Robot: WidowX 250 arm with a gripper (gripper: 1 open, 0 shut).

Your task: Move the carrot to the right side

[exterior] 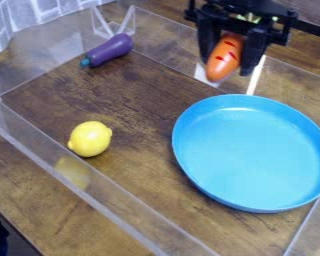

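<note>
The orange carrot [224,58] hangs in the air at the top of the camera view, behind the blue bowl as seen from here. My black gripper [231,48] is shut on it, its dark fingers on either side of the carrot. The carrot's lower end points down toward the camera and its upper part is hidden by the gripper.
A large blue bowl [252,160] stands empty at the right. On the left lie a yellow lemon [89,139] and, farther back, a purple eggplant [108,50]. Clear walls [96,195] edge the brown wooden floor, whose middle is bare.
</note>
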